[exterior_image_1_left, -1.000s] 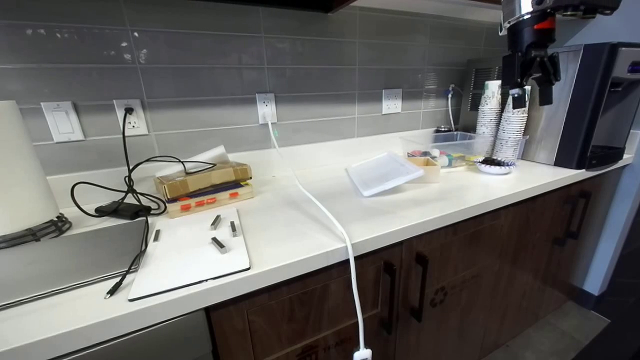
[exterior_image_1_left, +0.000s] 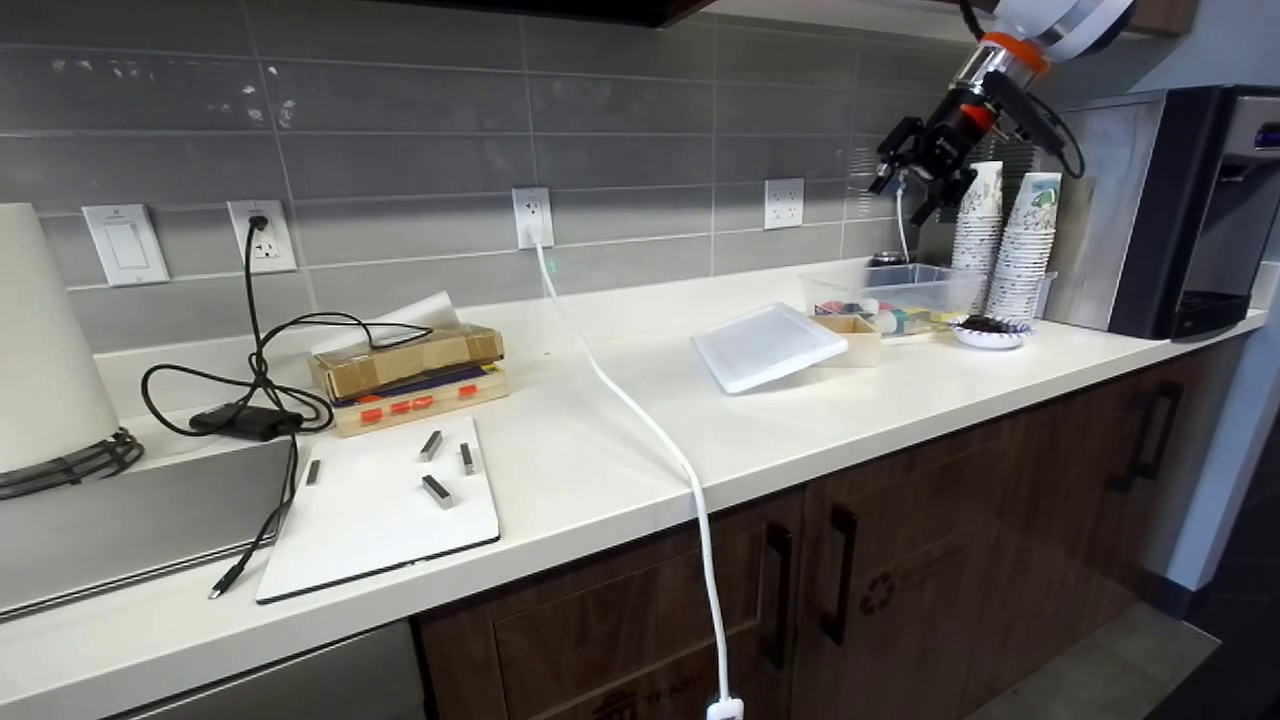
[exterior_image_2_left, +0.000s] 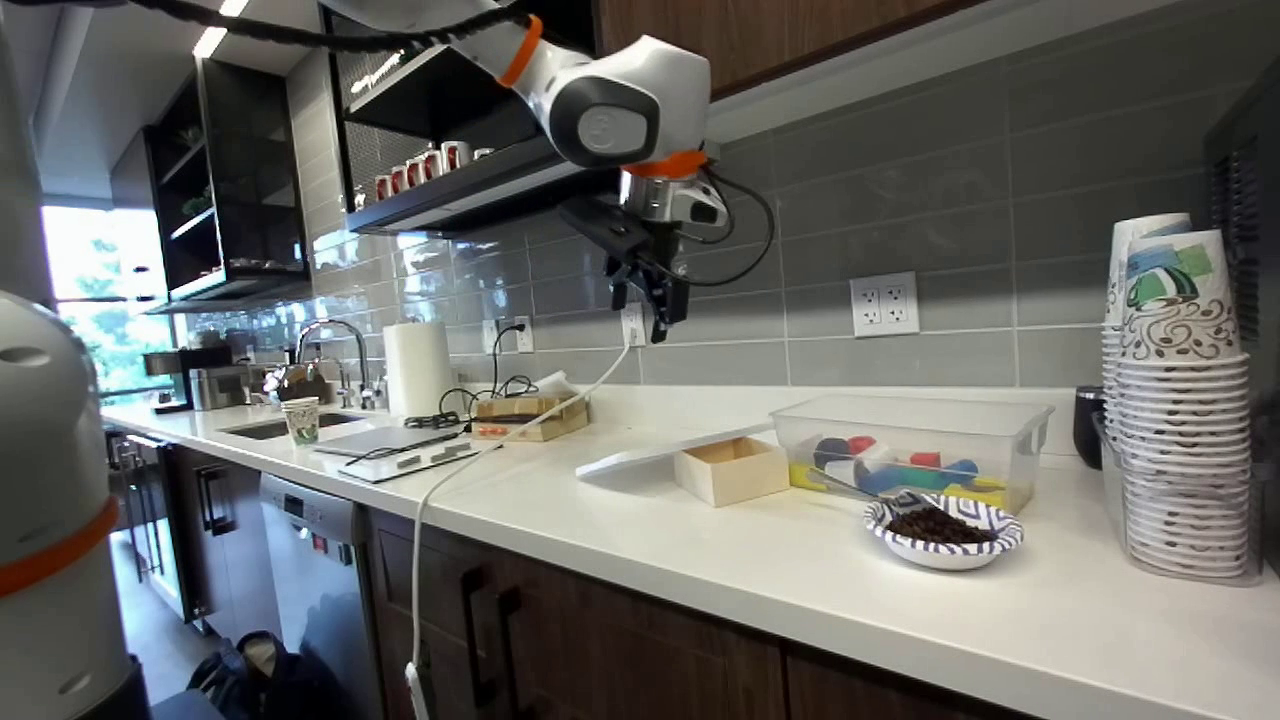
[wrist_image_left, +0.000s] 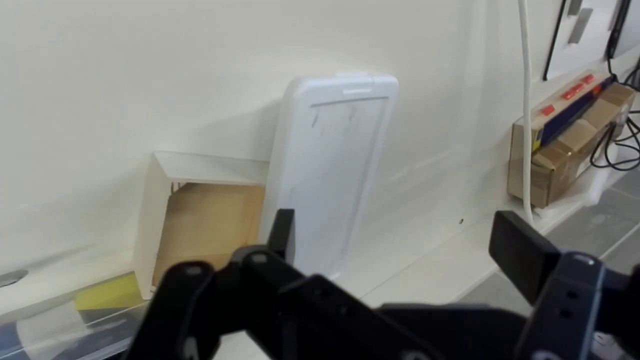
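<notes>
My gripper (exterior_image_1_left: 906, 196) hangs in the air above the counter, in front of the tiled wall. In the wrist view its fingers (wrist_image_left: 520, 255) stand wide apart with nothing between them, so it is open. Below it, a white plastic lid (wrist_image_left: 336, 174) leans against a small open wooden box (wrist_image_left: 210, 219). From the side, the lid (exterior_image_2_left: 672, 452) is tilted, one edge resting up on the box (exterior_image_2_left: 732, 470). Beside the box stands a clear plastic bin (exterior_image_2_left: 912, 438) holding several coloured items. A patterned paper bowl (exterior_image_2_left: 943, 530) of dark bits, with a fork in it, sits in front of the bin.
Tall stacks of paper cups (exterior_image_2_left: 1182, 444) stand at the right end. A white cable (exterior_image_1_left: 648, 420) crosses the counter and hangs over its front edge. Farther left are cardboard boxes (exterior_image_1_left: 414, 372) and a white board (exterior_image_1_left: 384, 504) with metal blocks. Counter left of the lid is clear.
The gripper has swung left in exterior view 1, from before the cup stacks toward the bin, and has turned from pointing down to a slant. The counter objects look unmoved.
</notes>
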